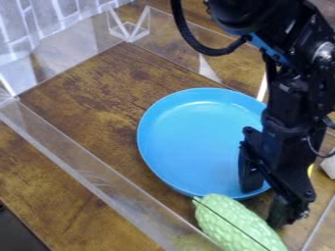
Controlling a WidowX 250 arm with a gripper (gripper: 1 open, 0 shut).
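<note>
My black gripper (272, 186) is low over the right side of a round blue plate (190, 132), its fingers open and reaching down by the plate's right rim. A pale green vegetable-like object (236, 224) lies just below the plate at the bottom, close to the fingers. Part of something yellow shows behind the gripper at the right, mostly hidden by it.
Clear plastic walls (78, 157) border the wooden work surface (85, 98) on the left and back. A white object (327, 169) sits at the right edge. The wood left of the plate is clear.
</note>
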